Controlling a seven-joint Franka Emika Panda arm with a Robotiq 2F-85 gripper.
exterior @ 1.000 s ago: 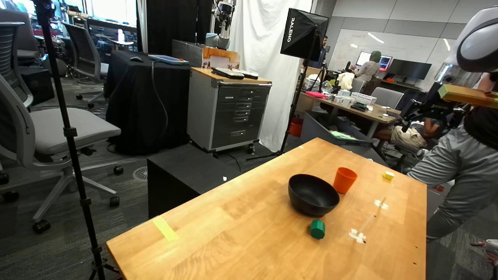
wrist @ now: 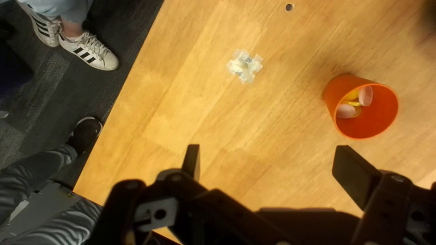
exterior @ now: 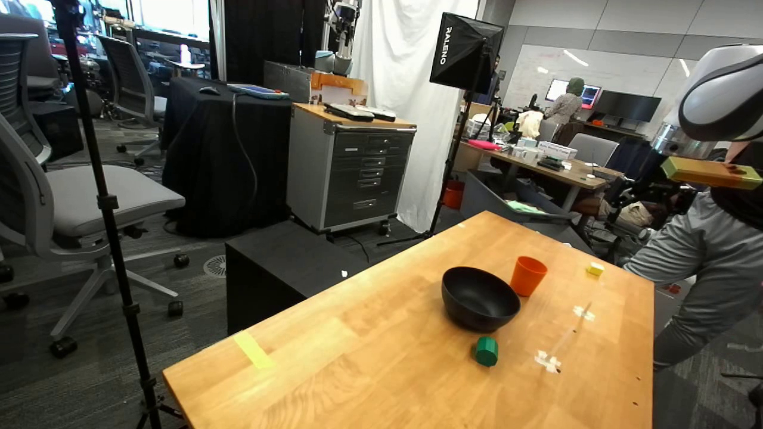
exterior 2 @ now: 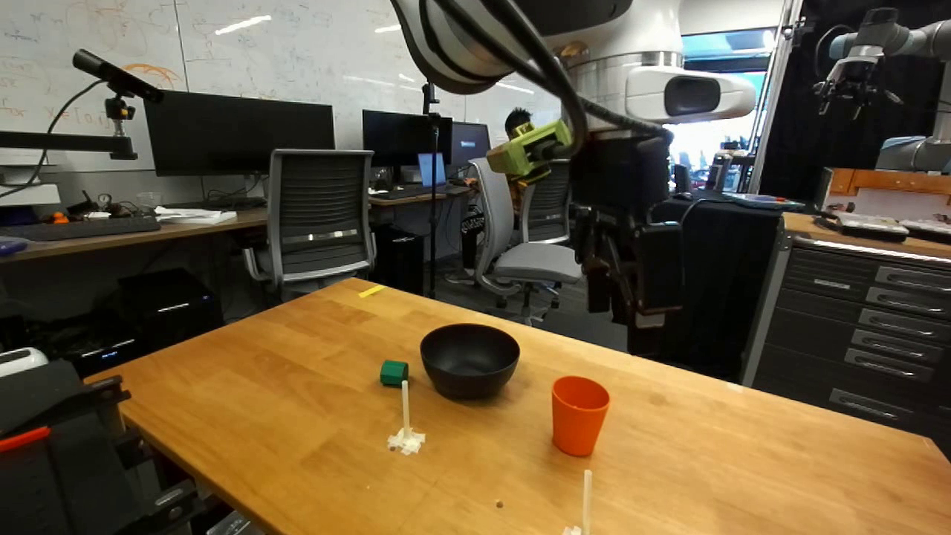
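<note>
My gripper is open, its fingers (wrist: 354, 173) wide apart with only table between them in the wrist view. It hangs well above the table at the right end in exterior view 1. An orange cup (exterior: 529, 276) stands upright beside a black bowl (exterior: 480, 299); in the wrist view the cup (wrist: 360, 107) holds several small yellow and pale pieces. The bowl (exterior 2: 469, 360) looks empty. A green block (exterior: 486, 351) lies close to the bowl. Near the table's right end sits a small yellow block (exterior: 595, 269), which I cannot find in the wrist view.
Two thin pale sticks are taped upright to the table, one stick (exterior 2: 406, 406) near the green block, another stick (exterior 2: 586, 504) nearer the camera. A person's legs (exterior: 704, 268) are close to the table edge. The table's left part (exterior: 343, 364) is clear.
My arm and gripper have come lower and a little to the left in exterior view 1. The cup, bowl and blocks have stayed where they were.
</note>
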